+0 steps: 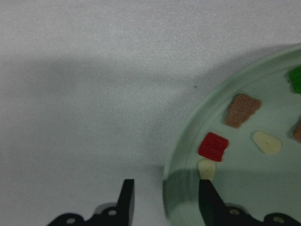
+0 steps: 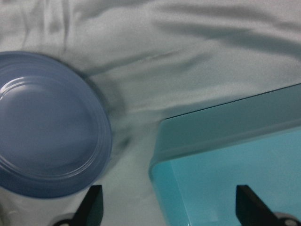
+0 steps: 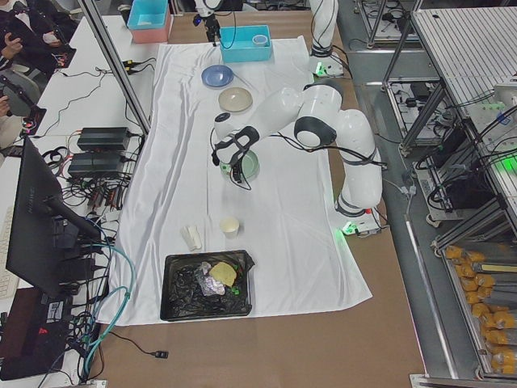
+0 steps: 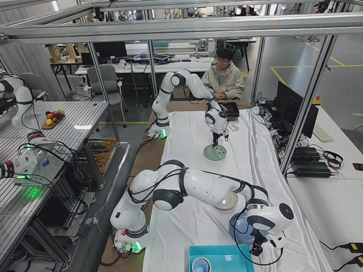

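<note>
A pale green plate (image 4: pixel 209 152) holds small food pieces: brown bits (image 1: pixel 242 110), a red cube (image 1: pixel 213 146), cream slices (image 1: pixel 266 141) and a green piece. My left gripper hangs open over its rim, nothing between the fingers. My right gripper stands open above the cloth between a blue plate (image 2: pixel 47 127) and a turquoise bin (image 2: pixel 225 174), also empty.
A beige plate (image 3: pixel 234 99) lies between the blue and green plates. A cream cup (image 3: pixel 229 227), a white item (image 3: pixel 191 237) and a black tray (image 3: pixel 170 299) with foil and a yellow piece occupy the near end of the cloth.
</note>
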